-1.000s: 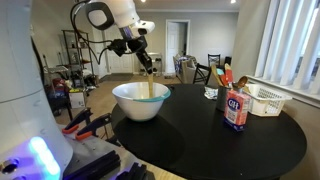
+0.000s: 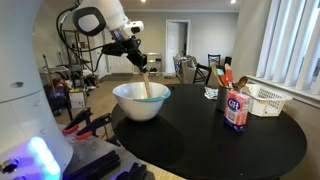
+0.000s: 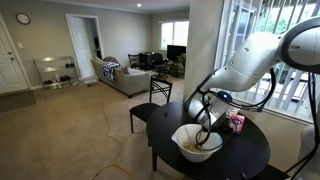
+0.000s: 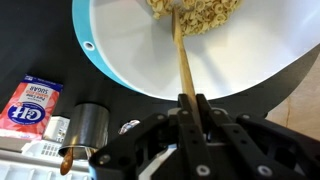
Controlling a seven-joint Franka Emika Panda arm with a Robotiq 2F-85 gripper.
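Note:
A white bowl (image 2: 136, 106) with a light blue patch on its rim stands at the near left of the black table. Golden-brown pieces (image 4: 205, 14) lie inside it, at the top of the wrist view. My gripper is shut on the handle of a wooden utensil (image 4: 183, 62), which slants down into the bowl. The far end of that utensil meets the pieces, and its tip is hidden among them. From the side, my gripper (image 2: 142, 68) hangs over the bowl, with the wooden utensil (image 2: 147, 84) reaching below the rim.
A pink and blue sugar carton (image 2: 236, 110) stands right of the bowl. Beside it in the wrist view is a metal canister (image 4: 87, 128) with utensils. A white basket (image 2: 263, 99) sits farther back. Black tabletop (image 2: 185, 125) between bowl and carton is clear.
My gripper has shifted slightly and changed its tilt above the bowl. The wooden utensil has moved a little to the left in exterior view 1, still inside the bowl.

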